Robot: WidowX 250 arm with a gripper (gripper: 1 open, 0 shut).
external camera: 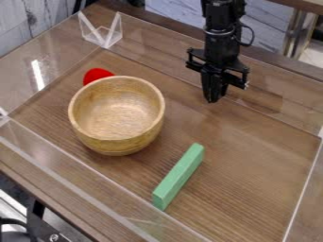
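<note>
The black robot arm with its gripper (207, 89) reaches down over the back middle of the wooden table (247, 161); the gripper's fingers are dark and small, and whether they are apart or closed is hard to make out. A wooden bowl (116, 118) sits at the left middle, with a red object (98, 75) just behind it. A green bar (179, 174) lies diagonally at the front middle, apart from the gripper.
A clear, small rack-like object (101, 28) stands at the back left. The table's right side and the area between bowl and gripper are bare.
</note>
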